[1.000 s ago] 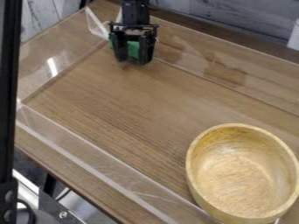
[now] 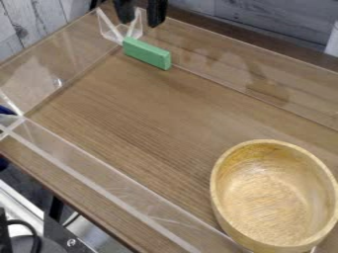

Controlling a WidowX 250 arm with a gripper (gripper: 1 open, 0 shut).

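Observation:
A green block [image 2: 146, 53] lies on the wooden table [image 2: 145, 119] toward the back left, near a small clear plastic piece beside it. My gripper [image 2: 137, 14] is at the top edge of the camera view, above and behind the block and apart from it, dark and partly out of frame. Its fingers look open, with nothing seen between them.
A large round light wooden bowl [image 2: 271, 193] stands at the front right. Clear plastic edging runs along the table's left and near sides. The middle and back right of the table are clear.
My gripper has risen up and back, away from the green block, which it partly covered a second ago and which now lies uncovered.

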